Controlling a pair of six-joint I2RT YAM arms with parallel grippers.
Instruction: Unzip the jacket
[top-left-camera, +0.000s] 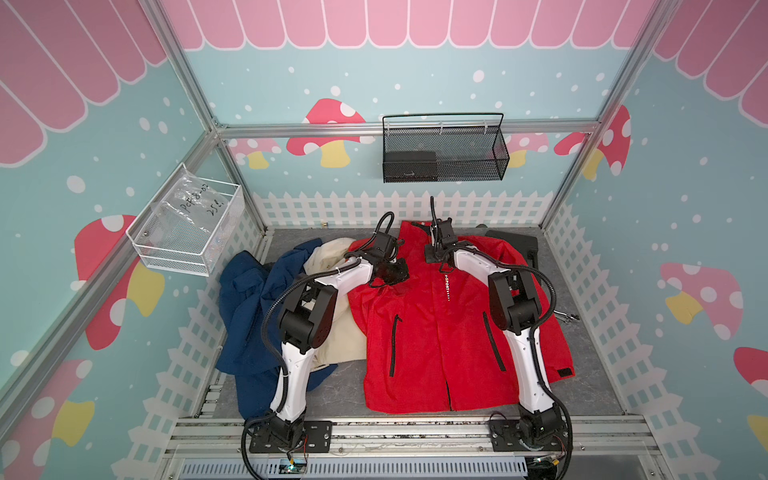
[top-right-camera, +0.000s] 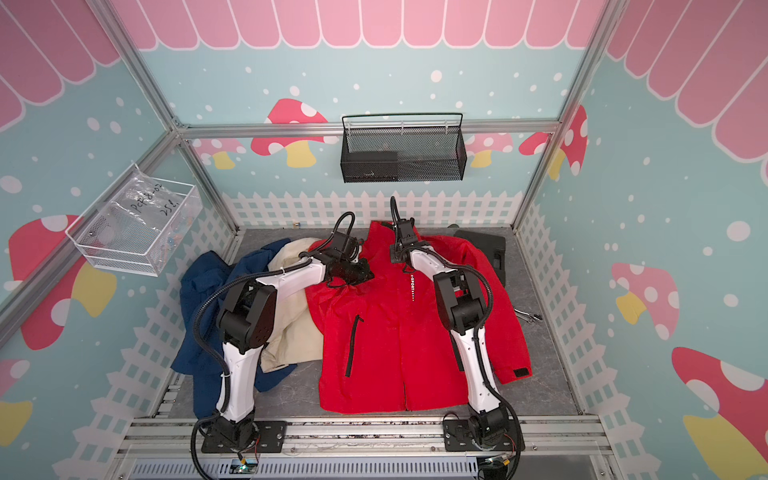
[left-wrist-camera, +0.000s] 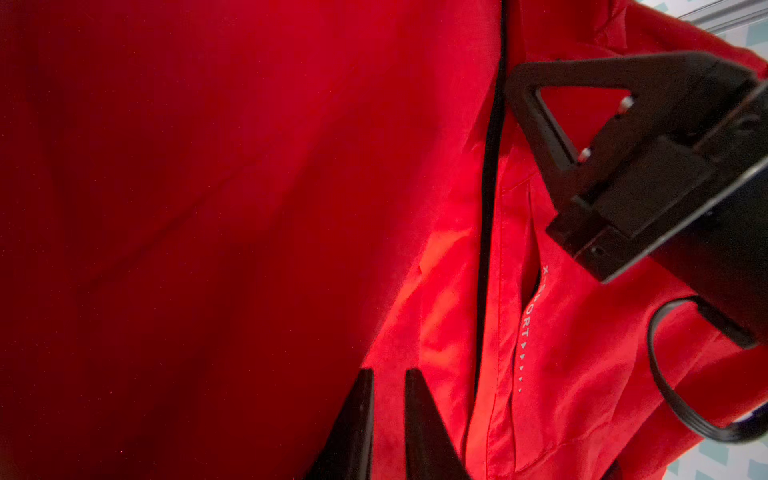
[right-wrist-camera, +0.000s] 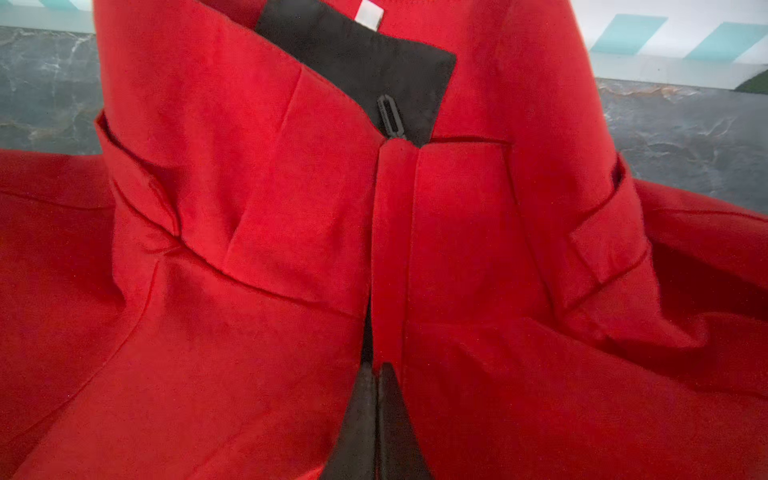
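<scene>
The red jacket (top-left-camera: 420, 344) lies front up, its hem toward the arm bases. In the right wrist view the dark zipper pull (right-wrist-camera: 390, 116) sits at the top of the front placket (right-wrist-camera: 392, 216), against a black collar patch (right-wrist-camera: 352, 52). Below it, clear of the pull, my right gripper shows only a narrow gap between its fingertips, with nothing visibly held. My left gripper is closed on red cloth of the jacket's left side; a red strip shows between its fingers. Beside it runs a black zipper line (left-wrist-camera: 489, 208).
Blue (top-left-camera: 252, 320) and cream (top-left-camera: 340, 320) garments lie left of the jacket. A black flat object (top-left-camera: 524, 244) and a small metal item (top-left-camera: 566, 317) lie at right. Baskets hang on the back and left walls. My right gripper's body (left-wrist-camera: 656, 144) is close to the left one.
</scene>
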